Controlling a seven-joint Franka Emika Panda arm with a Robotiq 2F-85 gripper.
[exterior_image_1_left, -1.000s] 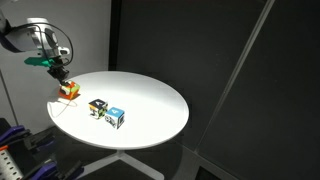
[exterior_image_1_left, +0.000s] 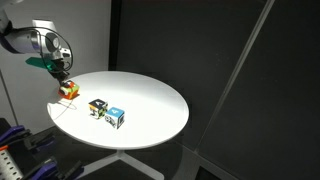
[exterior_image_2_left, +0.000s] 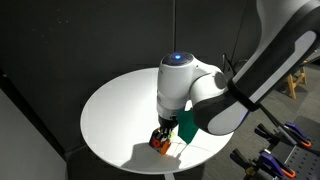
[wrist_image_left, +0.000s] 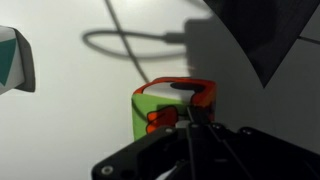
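At the left end of the white table, in exterior view 1, sits a red, green and white box (exterior_image_1_left: 69, 92). My gripper (exterior_image_1_left: 64, 78) is right over it, pointing down. The wrist view has the box (wrist_image_left: 150, 105) in the shut gripper, whose dark fingers cover part of its printed face. I hold a thin part of the box between the fingers. In exterior view 2 the arm stands in front, hiding much of the scene; the box (exterior_image_2_left: 160, 141) shows below it.
A yellow-and-black box (exterior_image_1_left: 97, 108) and a blue-and-white box (exterior_image_1_left: 115, 118) stand close together to the right. The table (exterior_image_1_left: 155, 95) is otherwise clear beyond them. Dark floor (wrist_image_left: 265, 35) shows past the table's edge, near the box.
The arm's upper part has turned and shifted slightly to the right. The gripper stays over the red and green box, and the boxes look unmoved.
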